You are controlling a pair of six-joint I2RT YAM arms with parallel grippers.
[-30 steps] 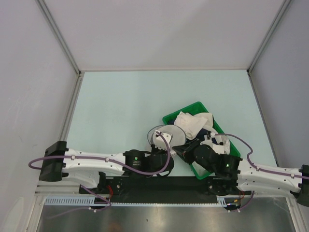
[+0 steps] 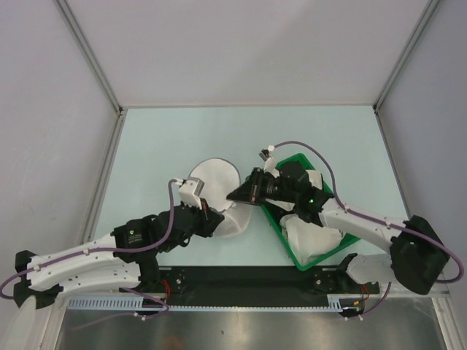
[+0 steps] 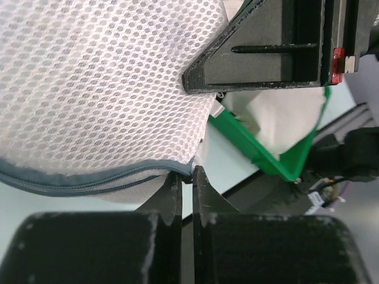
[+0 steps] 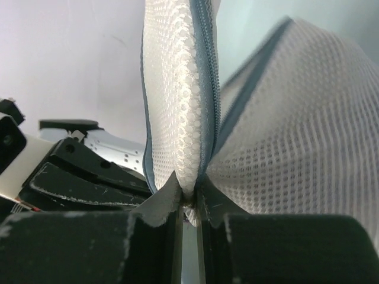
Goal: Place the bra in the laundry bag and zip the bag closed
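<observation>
The white mesh laundry bag (image 2: 215,182) with grey zipper edging is held between both grippers over the table's front middle. In the left wrist view my left gripper is shut at the zippered edge of the bag (image 3: 100,89). My right gripper is shut on a folded, zippered part of the bag (image 4: 174,94), close above and right of the left one. I cannot make out the bra for certain.
A green basket (image 2: 288,251) with white cloths stands at the right, partly under my right arm. The table (image 2: 168,138) is clear at the back and left.
Both arms have moved up the top view and the left one also leftward, carrying the bag left, away from over the basket. The bag now appears more spread out.
</observation>
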